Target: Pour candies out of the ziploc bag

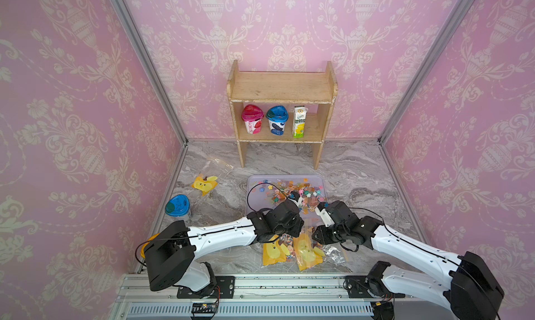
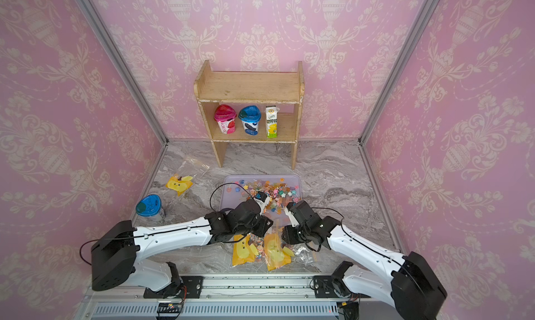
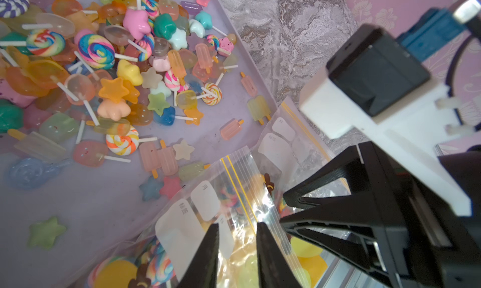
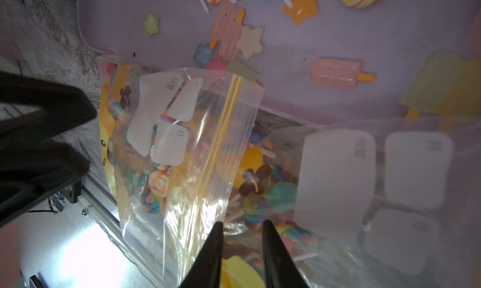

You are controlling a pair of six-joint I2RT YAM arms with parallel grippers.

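Note:
Several ziploc bags of candies (image 1: 306, 250) lie along the near edge of the lilac tray (image 1: 256, 192), which holds a pile of loose candies (image 3: 105, 52). In the left wrist view a clear bag (image 3: 210, 212) lies below my left gripper, whose fingers are parted with nothing seen between them. My right gripper hangs over overlapping bags, its fingertips apart, with a bag (image 4: 350, 187) beneath. Both arms reach low over the front of the tray, close to each other.
A wooden shelf (image 1: 281, 80) with two cups and a carton stands at the back. An empty-looking bag (image 1: 207, 182) and a blue-lidded jar (image 1: 177, 204) are at the left. The marble table is clear at the right.

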